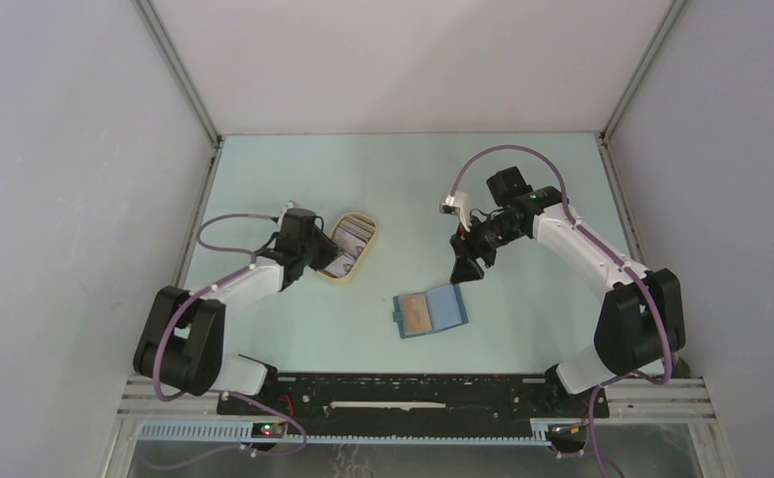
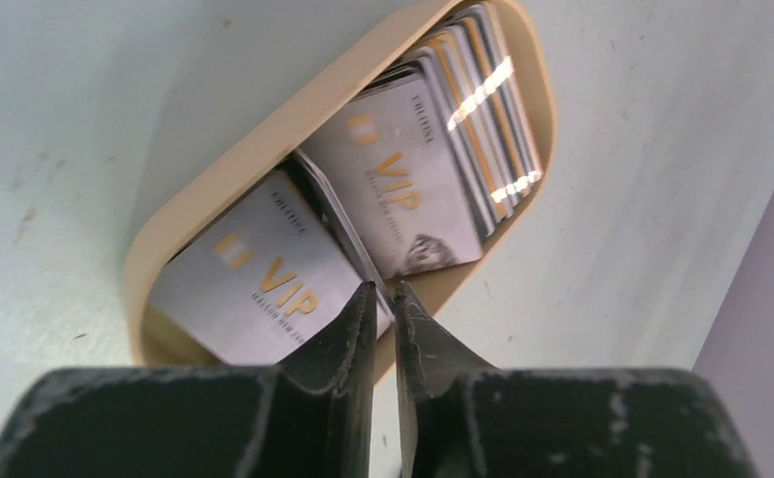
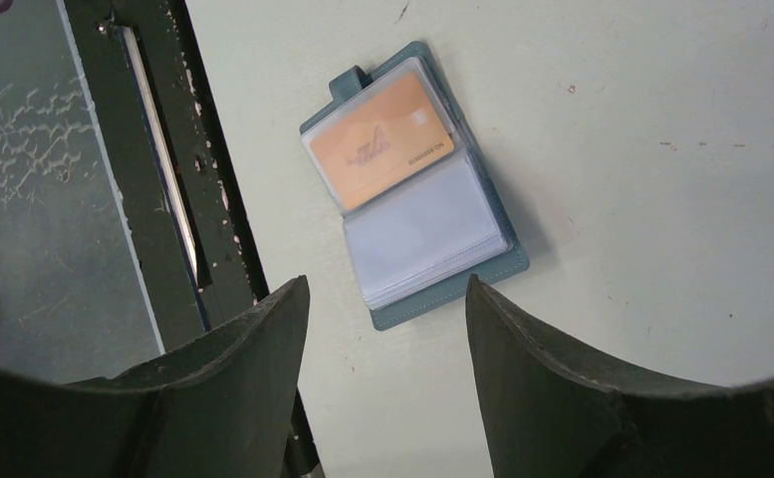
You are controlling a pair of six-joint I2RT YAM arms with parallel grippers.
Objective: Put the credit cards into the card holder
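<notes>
White VIP cards with gold print lie in the wooden oval tray (image 2: pixel 233 159). One flat card (image 2: pixel 273 279) is at its near end, and another card (image 2: pixel 392 174) is in the middle. Between them a card on edge (image 2: pixel 338 219) leans up. My left gripper is at that card's near end, fingertips a narrow gap apart around its edge; I cannot tell if they grip it. The blue card holder (image 3: pixel 452 289) lies spread on the table, an orange card (image 3: pixel 387 139) under its clear sleeve and a pale sleeve (image 3: pixel 422 224) beside it. Above it my right gripper stands open and empty.
Several edge-on cards with gold stripes (image 2: pixel 482 100) are packed at the tray's far end. Bare table (image 1: pixel 412 189) stretches between the tray and the right arm. A dark rail (image 1: pixel 402 388) runs along the table's front edge.
</notes>
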